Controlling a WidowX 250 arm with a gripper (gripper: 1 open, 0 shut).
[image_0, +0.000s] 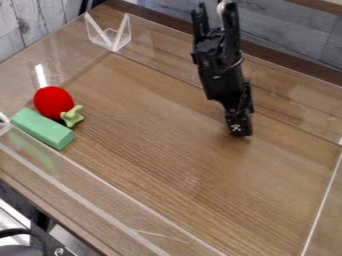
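Observation:
A black robot arm (218, 55) hangs over the back middle of the wooden table, its dark gripper (235, 122) low at the centre right. Its fingertips are dark and small, and I cannot tell whether they are open or shut or whether anything is between them. At the left edge lie a red round object (54, 100) with a pale green leafy part and a green block (43, 129) just below it.
A clear V-shaped plastic object (111, 30) stands at the back left. The middle and front right of the wooden table (201, 190) are bare. A dark looped item (20, 242) is at the bottom left corner, off the table's main area.

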